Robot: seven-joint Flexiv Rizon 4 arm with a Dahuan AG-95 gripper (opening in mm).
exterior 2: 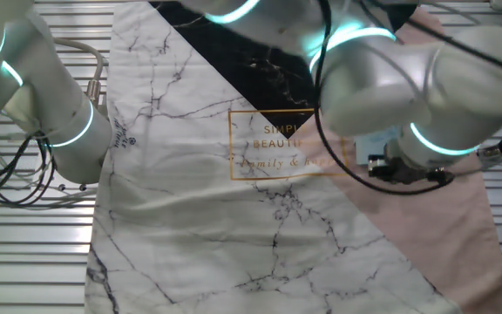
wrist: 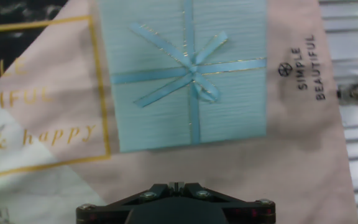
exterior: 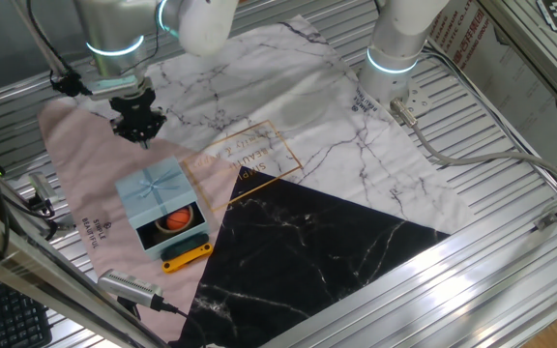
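Note:
A light blue gift box (exterior: 165, 208) stands on the pink part of the cloth. Its lid (exterior: 153, 188), tied with a ribbon bow, covers the back portion, while the front is uncovered. Inside that uncovered part are an orange ball (exterior: 178, 218) and a tan ring (exterior: 165, 232). My gripper (exterior: 145, 144) hangs just behind the box, apart from it. The wrist view has the lid (wrist: 151, 118) ahead of the gripper, whose fingers meet with nothing visible between them. Only a sliver of the box (exterior 2: 375, 150) shows past the arm in exterior view 2.
A yellow-and-black tool (exterior: 188, 258) lies against the front of the box. Nearer the front left is a grey device (exterior: 131, 288) with a cable. The black marble area (exterior: 288, 256) and white marble area (exterior: 327, 126) of cloth are clear. My own arm's base (exterior: 387, 82) stands at the back.

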